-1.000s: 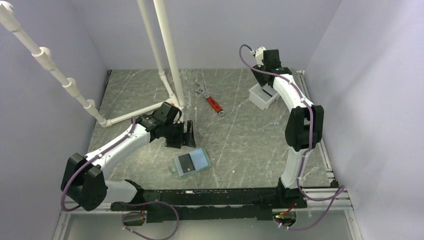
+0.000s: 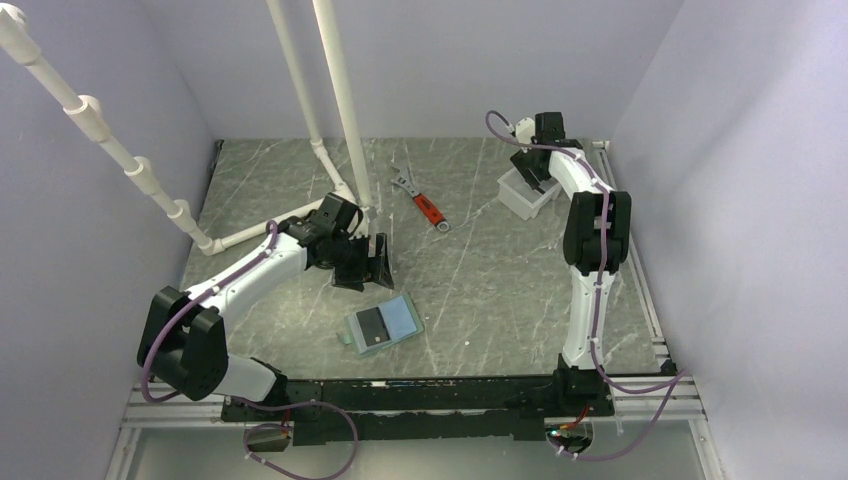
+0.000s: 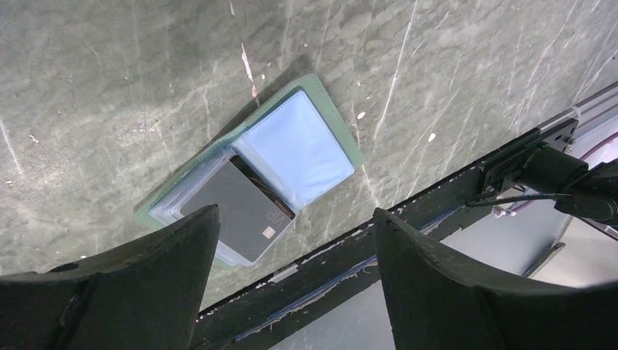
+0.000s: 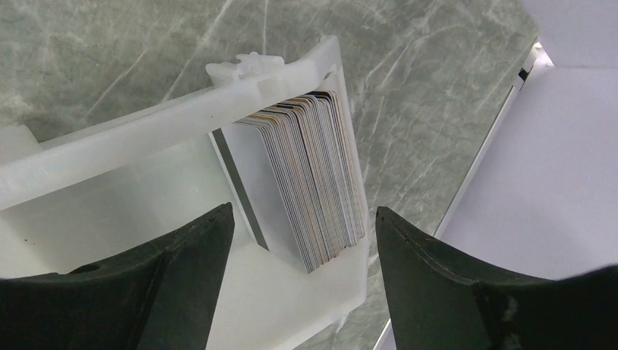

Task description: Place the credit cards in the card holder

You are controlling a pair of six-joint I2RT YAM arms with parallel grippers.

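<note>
Lying open on the table near its front edge is the green card holder (image 2: 414,301), with a clear blue-looking pocket on one side and a dark grey card (image 3: 244,211) in the other. Above it hovers my left gripper, fingers apart and empty. Over at the back right, a stack of credit cards (image 4: 315,186) leans on edge against the end of a white box (image 2: 517,203). My right gripper is over that stack, its fingers spread to either side and nothing held. How far its tips stand above the cards I cannot tell.
A red-handled wrench (image 2: 430,210) lies mid-back on the table. White pipes (image 2: 345,110) rise behind my left gripper. Close to the right of the box stands a wall (image 2: 730,220). Bare table spreads between the holder and the box.
My right gripper has come down toward the cards in the box. The left one has shifted slightly away from the front edge, still over the holder, which has not moved.
</note>
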